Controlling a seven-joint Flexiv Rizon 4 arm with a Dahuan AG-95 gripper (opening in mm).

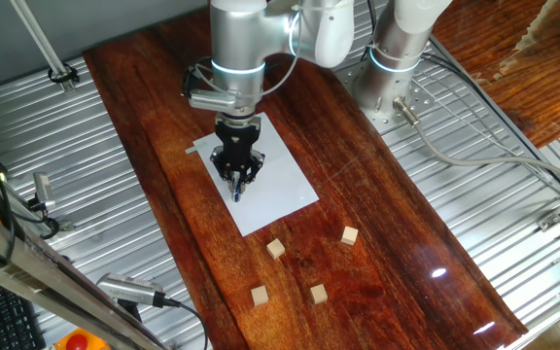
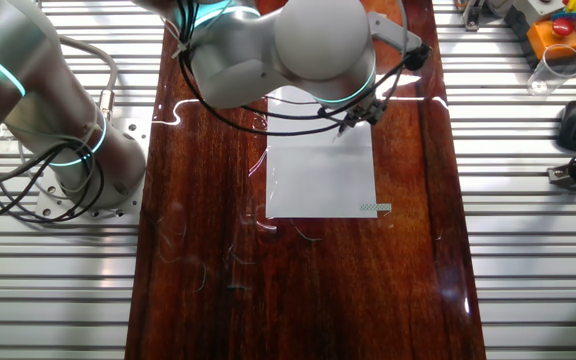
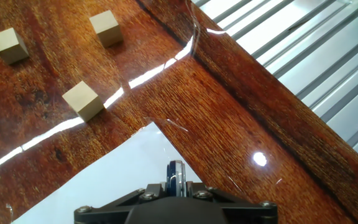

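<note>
My gripper [image 1: 237,181] hangs low over a white sheet of paper [image 1: 280,180], near its left edge. In the wrist view its fingers stand close together round a small, narrow object [image 3: 176,177], dark blue on one side and clear or silvery on the other, jutting forward over the paper. Whether its tip touches the sheet cannot be told. No marks show on the visible paper. The second exterior view has the sheet [image 2: 320,180] partly under the arm.
Several small pale wooden cubes, among them one nearest the paper [image 1: 276,248], one to its right [image 1: 349,235] and one lower down [image 1: 319,294], lie apart on the brown wooden board [image 1: 397,262]. The board is clear to the right of the sheet.
</note>
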